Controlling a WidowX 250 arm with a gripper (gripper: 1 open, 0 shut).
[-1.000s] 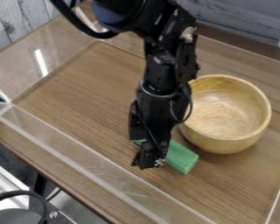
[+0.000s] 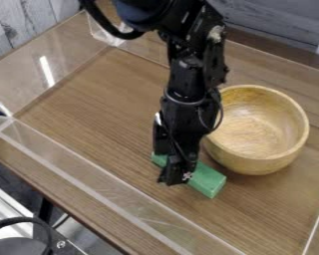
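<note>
My black gripper (image 2: 175, 157) reaches down from the top of the view to a green rectangular object (image 2: 206, 182) lying on the wooden table (image 2: 83, 120). The fingers are over the green object's left part and hide some of it; the fingers stand open, though whether they touch it is unclear. A tan round bowl (image 2: 262, 125) sits just to the right, partly behind the gripper.
Clear strips or edging run along the table's left and front. A dark round item (image 2: 16, 239) with a cable is at the bottom left. The left and back right of the table are free.
My gripper has shifted slightly up in the view. The green object and bowl look about the same.
</note>
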